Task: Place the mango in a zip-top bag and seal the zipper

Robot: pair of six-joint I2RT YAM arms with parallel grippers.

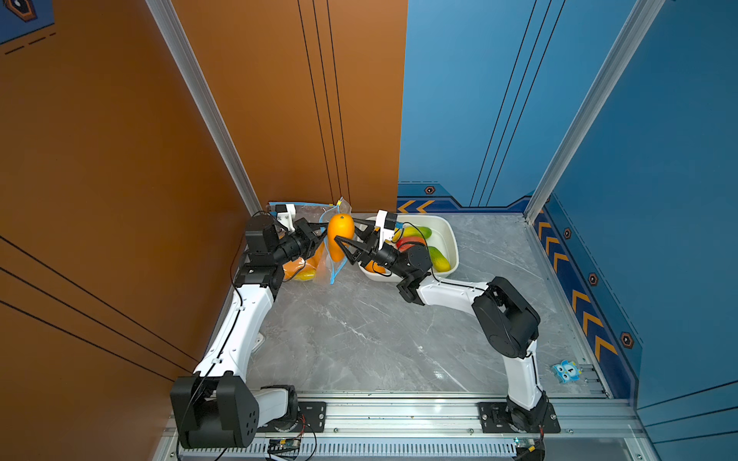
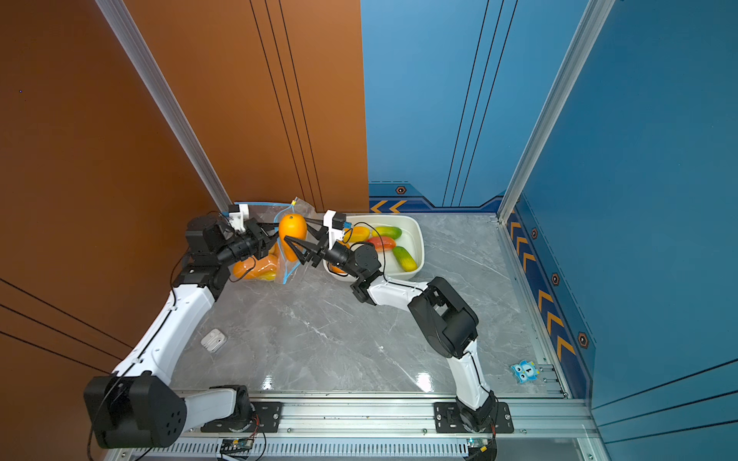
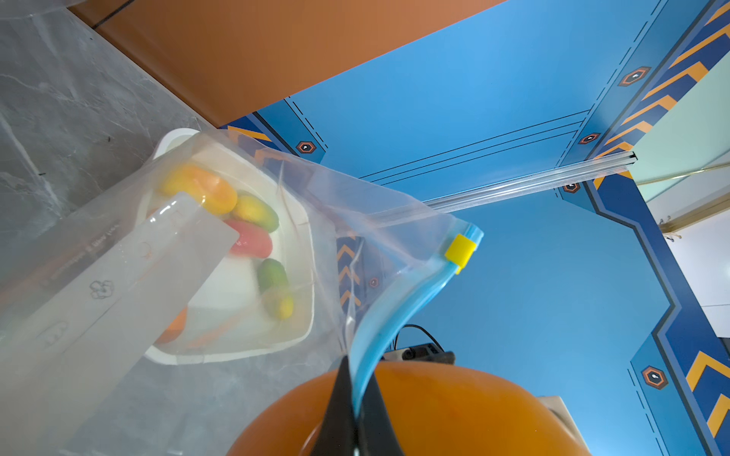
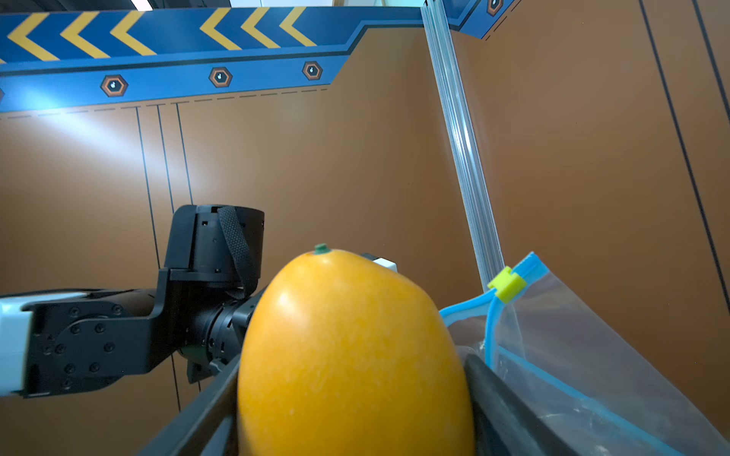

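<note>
An orange mango (image 1: pixel 340 236) hangs upright in the air between my two grippers. My right gripper has its fingers spread on either side of it; its fingers stand wide, and whether the pads press on the fruit cannot be told. My left gripper is shut on the blue zip edge of a clear bag (image 3: pixel 395 319). The bag's yellow slider (image 4: pixel 508 284) sits at the zip's end, beside and behind the mango in the right wrist view. The mango is at the bag's mouth; how far inside is unclear.
A white bin (image 1: pixel 453 253) of several fruits stands behind my right gripper. Under the left arm lies a filled clear bag (image 2: pixel 257 267). A white case (image 2: pixel 213 340) and a blue toy packet (image 1: pixel 567 372) lie farther forward. The front middle table is clear.
</note>
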